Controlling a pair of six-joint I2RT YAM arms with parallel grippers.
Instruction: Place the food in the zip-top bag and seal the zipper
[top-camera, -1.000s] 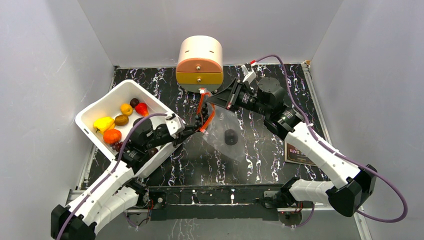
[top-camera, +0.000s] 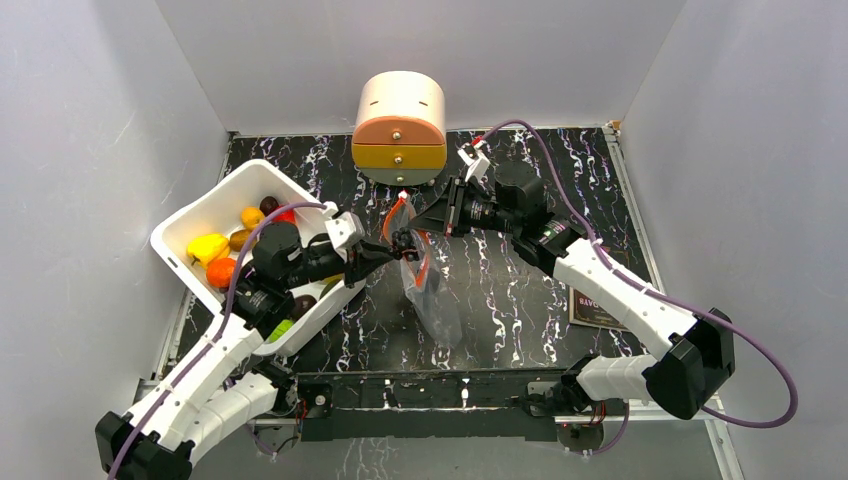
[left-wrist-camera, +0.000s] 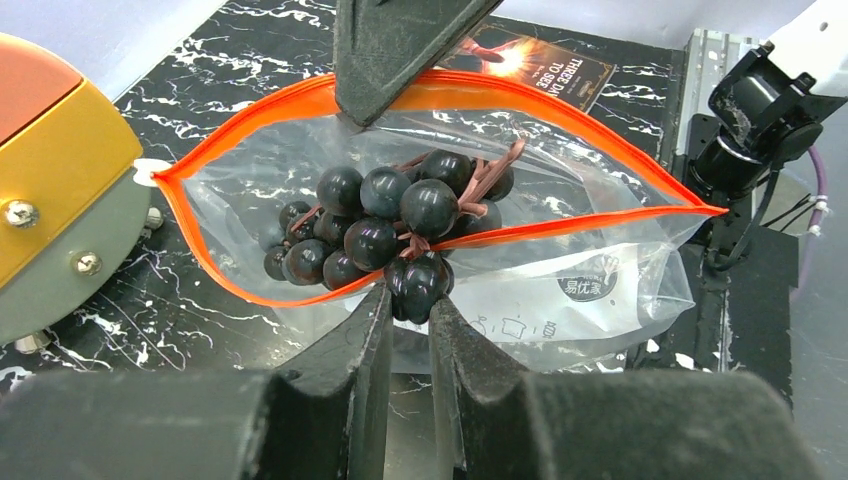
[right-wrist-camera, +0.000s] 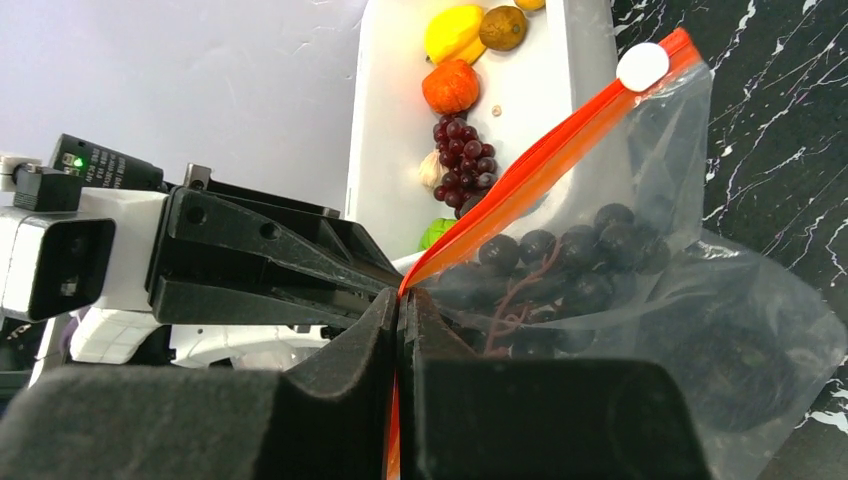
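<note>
A clear zip bag (top-camera: 436, 305) with an orange zipper (right-wrist-camera: 530, 175) hangs over the counter between the grippers. My right gripper (top-camera: 428, 225) is shut on the bag's orange rim (right-wrist-camera: 680, 50). My left gripper is shut on the dark grape bunch (left-wrist-camera: 370, 243) at the open mouth. In the left wrist view most of the bunch appears within the mouth; the grapes at the fingertips sit at the front rim. The right wrist view shows grapes through the film.
A white bin (top-camera: 172, 240) of food stands at the left, under my left arm. A small drawer box (top-camera: 398, 110) is at the back. A book (top-camera: 595, 312) lies at the right. The counter's middle is clear beneath the bag.
Over the last second my right gripper and the bag have shifted left and slightly toward the front, and the bag's bottom has swung left. My left gripper has moved slightly, still holding grapes.
</note>
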